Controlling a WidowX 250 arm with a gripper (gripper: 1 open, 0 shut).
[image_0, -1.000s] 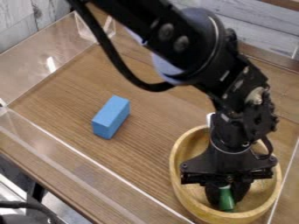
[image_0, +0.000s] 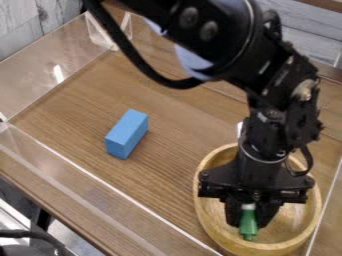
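My black gripper (image_0: 253, 198) is down inside a round tan bowl (image_0: 213, 217) at the lower right, shut on a green object (image_0: 247, 222) that hangs below its fingers. The green object is partly hidden by the gripper.
A blue block (image_0: 127, 133) lies on the wooden table (image_0: 94, 95) at the left. The middle of the table is clear. Clear plastic walls edge the table at the left and front.
The gripper and the green object in it have risen a little within the bowl over the last second.
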